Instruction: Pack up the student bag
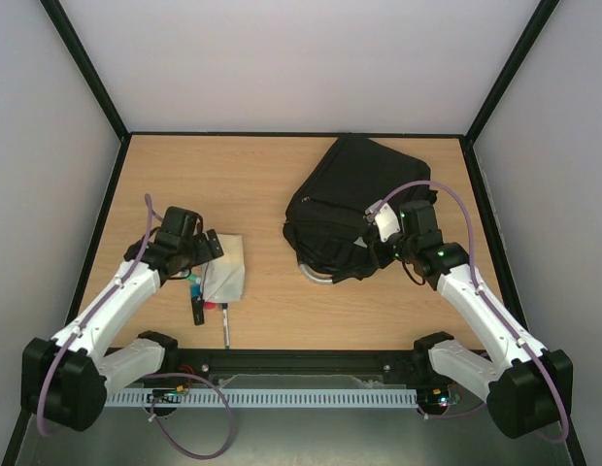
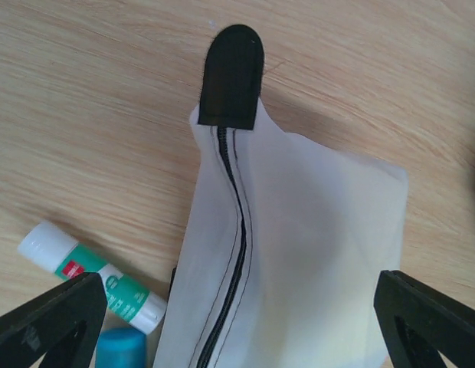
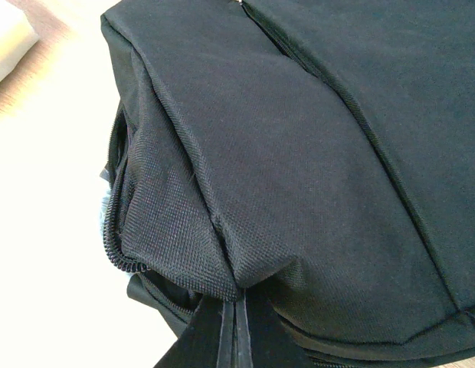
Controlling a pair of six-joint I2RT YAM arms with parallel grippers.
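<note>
A whitish pencil pouch [image 1: 223, 277] with a black zipper and black end tab lies flat on the table's left side. My left gripper is open above the pouch, nothing between its widely spread fingers; the pouch [image 2: 322, 222] shows below them. A glue stick [image 2: 107, 276] with a green label lies beside it, along with a blue-capped item [image 2: 121, 349]. The black bag [image 1: 345, 199] lies right of centre. At the bag's edge my right gripper is shut, with a fold of the bag fabric [image 3: 245, 261] pinched at its tips.
Below the pouch lie a black marker [image 1: 198, 313], a red item [image 1: 210, 306] and a slim white pen [image 1: 225, 328], partly covered by it. The table [image 1: 214, 175] is bare behind the left arm and between pouch and bag.
</note>
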